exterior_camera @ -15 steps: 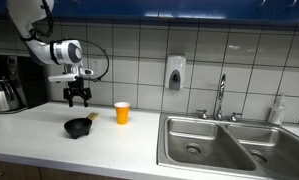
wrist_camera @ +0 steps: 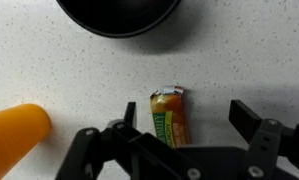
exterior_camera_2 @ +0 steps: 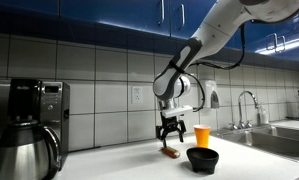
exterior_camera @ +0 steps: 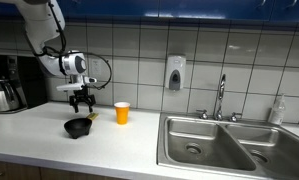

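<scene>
A small wrapped bar with a green and orange label (wrist_camera: 170, 118) lies on the white counter. In the wrist view it shows between the two fingers of my gripper, which stands open around and above it. The bar's near end is hidden by the gripper. In the second exterior view the gripper (exterior_camera_2: 171, 133) is low over the counter, just above the bar (exterior_camera_2: 170, 152). A black bowl (exterior_camera: 78, 128) stands in front of the bar, and an orange cup (exterior_camera: 122, 113) stands to its right.
A coffee maker (exterior_camera_2: 34, 115) stands at the left end of the counter. The steel double sink (exterior_camera: 194, 142) with its faucet (exterior_camera: 220, 98) is on the right, a soap bottle (exterior_camera: 278, 110) behind it. Counter between cup and sink is clear.
The arm has lowered my gripper toward the counter and shifted it slightly, bringing it close over the bar. Bowl and cup have stayed where they were.
</scene>
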